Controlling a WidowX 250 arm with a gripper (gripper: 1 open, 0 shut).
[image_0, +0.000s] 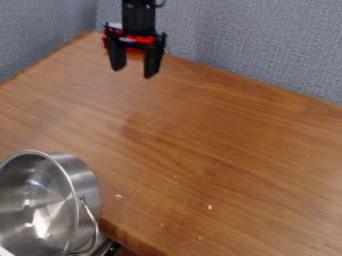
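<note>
My gripper (135, 64) hangs open at the back left of the wooden table, fingers pointing down. A red object (123, 48) lies behind it against the back wall, partly hidden by the gripper; I cannot tell whether anything touches it.
A steel pot (40, 205) with a wire handle lies on its side at the front left corner. Grey padded walls (241, 50) bound the back and left. The middle and right of the table are clear.
</note>
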